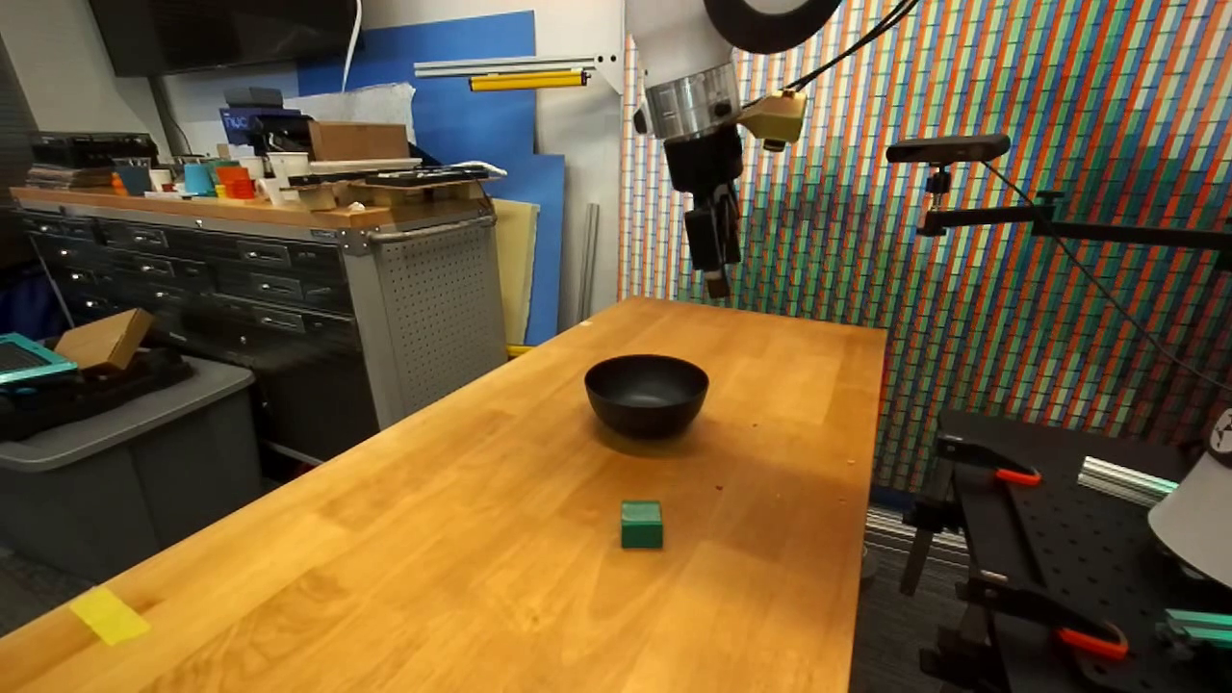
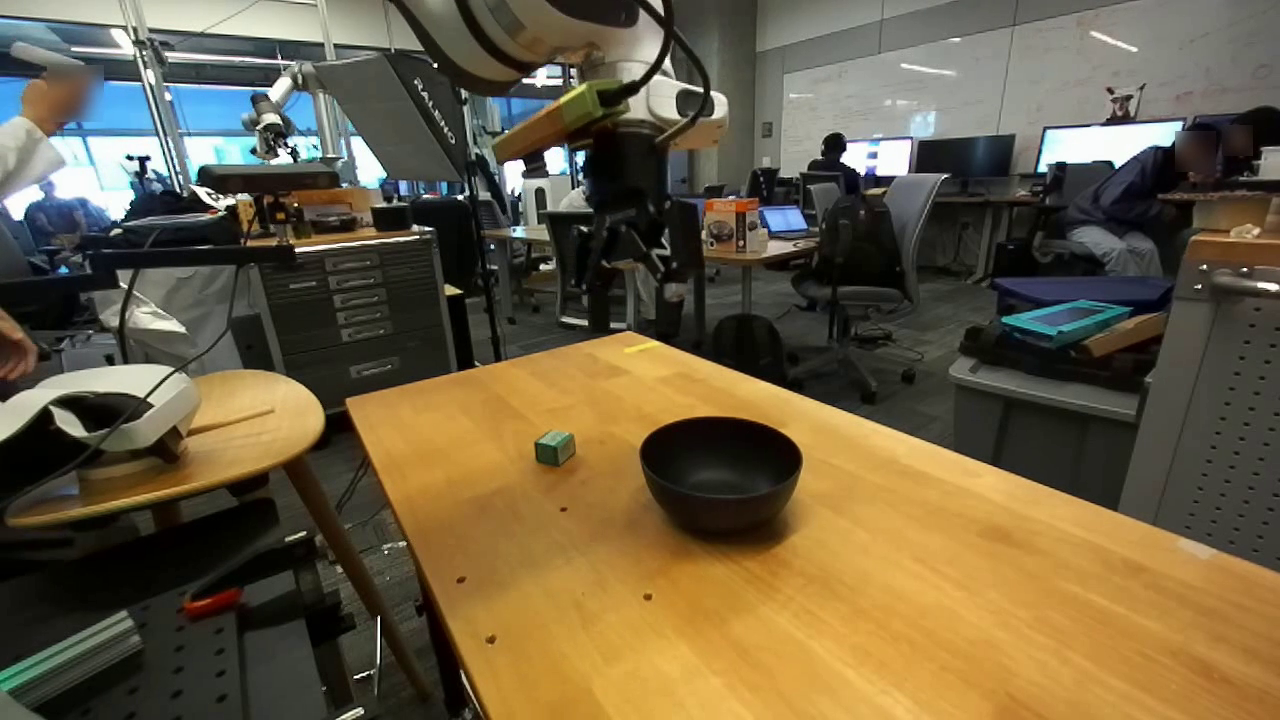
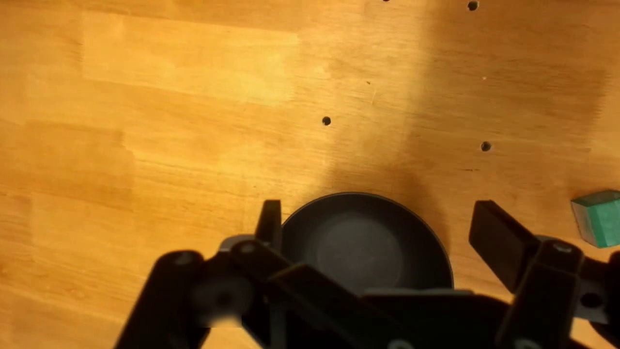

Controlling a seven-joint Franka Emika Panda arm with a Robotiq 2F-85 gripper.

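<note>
A black bowl [image 1: 647,398] stands upright on the wooden table, and in exterior view 2 the same bowl [image 2: 720,474] looks empty. Apart from it lies a small green block [image 1: 642,525], in exterior view 2 the block [image 2: 554,448] to the left of the bowl. High above the table hangs my gripper [image 1: 718,281], clear of both objects. From the wrist, the gripper is open, its fingers [image 3: 501,241] wide apart with nothing held; the bowl [image 3: 360,244] shows below between them, partly covered by the gripper body. The block [image 3: 601,218] sits at the right edge there.
The wooden table [image 1: 462,543] is otherwise mostly bare, with small dark holes in its top. A yellow tape strip [image 1: 110,616] marks one edge. Beside the table stands a black cart [image 1: 1063,520] with clamps, and a camera [image 1: 947,149] on an arm.
</note>
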